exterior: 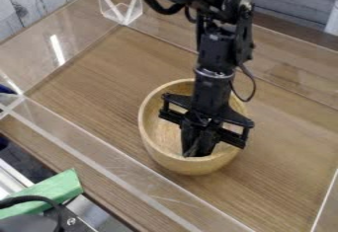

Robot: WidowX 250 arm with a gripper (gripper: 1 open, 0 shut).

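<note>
A tan round bowl (162, 137) sits on the wooden table (99, 88) at the centre of the view. My black gripper (196, 145) reaches down into it from above, its fingertips low inside toward the front right of the bowl. Whether the fingers are apart or closed, and whether anything is between them, is hard to tell; the gripper body hides much of the bowl's interior.
A green object (46, 192) with a black cable is at the lower left, off the table's edge. Clear acrylic strips border the wood at left and front. The tabletop around the bowl is clear.
</note>
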